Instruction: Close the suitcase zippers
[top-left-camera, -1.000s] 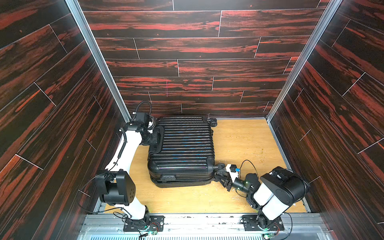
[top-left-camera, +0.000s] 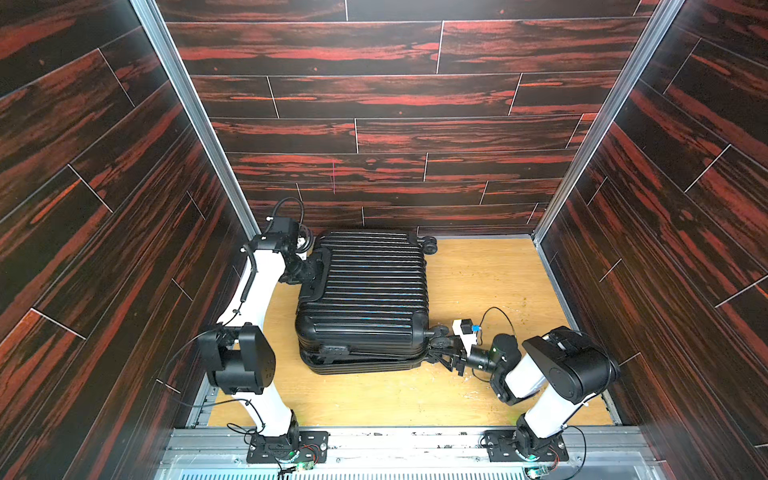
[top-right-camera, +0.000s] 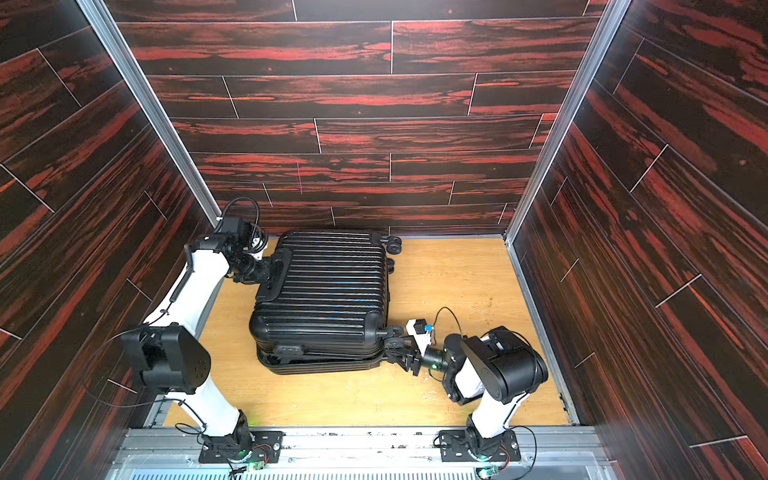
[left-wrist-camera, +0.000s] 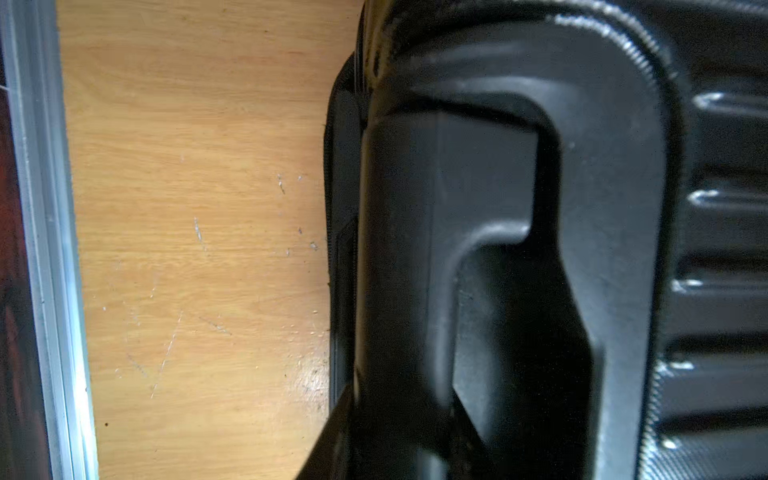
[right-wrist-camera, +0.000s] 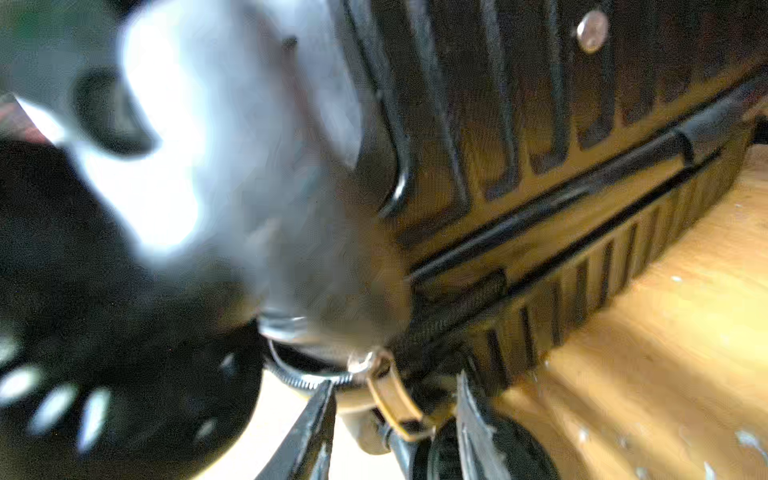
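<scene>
A black ribbed suitcase (top-left-camera: 368, 280) lies flat on the table, with a gap showing between its two shells along the front side. My left gripper is shut on the suitcase's side handle (left-wrist-camera: 408, 264), one finger on either side of it. At the front right wheel corner, my right gripper stands open low beside the shells. A brass-coloured zipper pull (right-wrist-camera: 389, 396) hangs between or just behind its fingertips; whether they touch it cannot be told. Part of the zipper track (right-wrist-camera: 456, 312) shows near it, and a blurred wheel part covers the rest.
Wheels (top-left-camera: 429, 245) stick out on the suitcase's right side; another wheel (right-wrist-camera: 512, 448) sits right behind my right fingers. Bare table (top-left-camera: 496, 272) lies to the right and along the front. Dark walls stand close on the left and at the back.
My left gripper has moved a little toward the back with the handle, and the upper shell has shifted back, widening the front gap. My right gripper has shifted only slightly at the corner.
</scene>
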